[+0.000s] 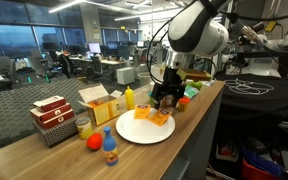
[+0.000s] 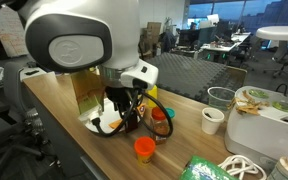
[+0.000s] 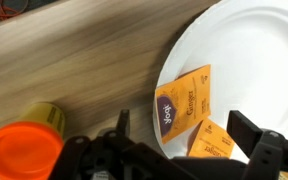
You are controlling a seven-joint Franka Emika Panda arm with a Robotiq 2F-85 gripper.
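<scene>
My gripper is open over the near edge of a white plate (image 3: 274,35), one finger to each side of an orange "yogi Ginger" packet (image 3: 183,102). Nothing shows held between them. A second orange packet (image 3: 212,142) lies against the first on the plate, partly covered by the gripper. From the side, the gripper (image 1: 166,98) hangs low over the plate's right part, close to an orange packet (image 1: 161,116). Whether the fingers touch the packet is unclear. In the other exterior view, the arm's large white wrist hides most of the plate.
An orange-red cup (image 3: 24,150) stands right of the plate. Left of the plate are a blue bottle (image 1: 110,149), a red ball-like item (image 1: 95,142), a jar (image 1: 84,128), an open yellow box (image 1: 100,105) and stacked red boxes (image 1: 54,119). The front-left counter is clear.
</scene>
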